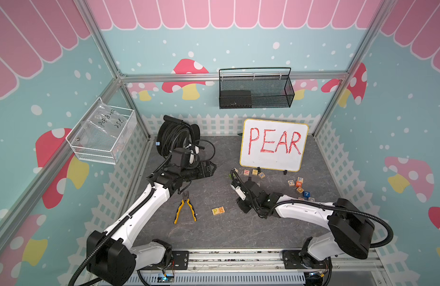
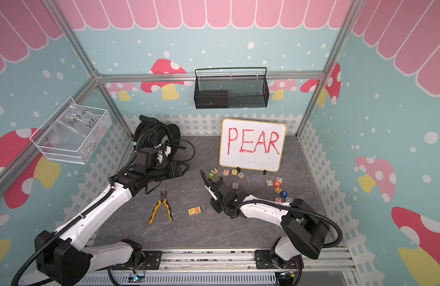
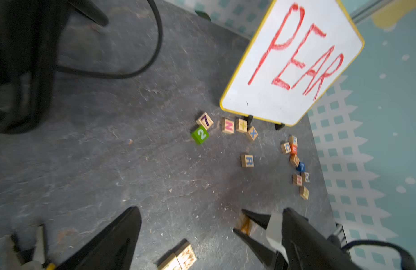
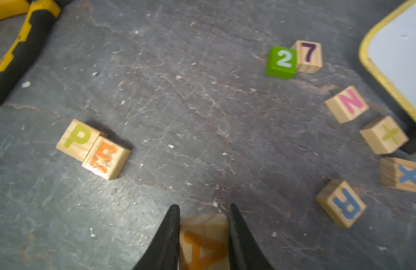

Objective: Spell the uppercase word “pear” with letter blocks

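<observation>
In the right wrist view my right gripper is shut on a wooden block bearing an orange A [image 4: 203, 245], held above the floor. To its upper left, the P block [image 4: 76, 138] and the E block [image 4: 105, 158] lie side by side, touching. The loose R block [image 4: 342, 203] is off to the right. The whiteboard [image 1: 272, 143] at the back reads PEAR in red. My left gripper is open with nothing between its wide-spread fingers; in the top left view its arm reaches toward the cable reel, away from the letter pair.
Yellow-handled pliers [image 1: 185, 209] lie left of the P and E. Green 2 [image 4: 282, 62], 7, N, plus and X blocks line the area before the board. More blocks cluster at the right [image 2: 277, 184]. A cable reel [image 1: 177, 135] fills the back left. Floor right of E is bare.
</observation>
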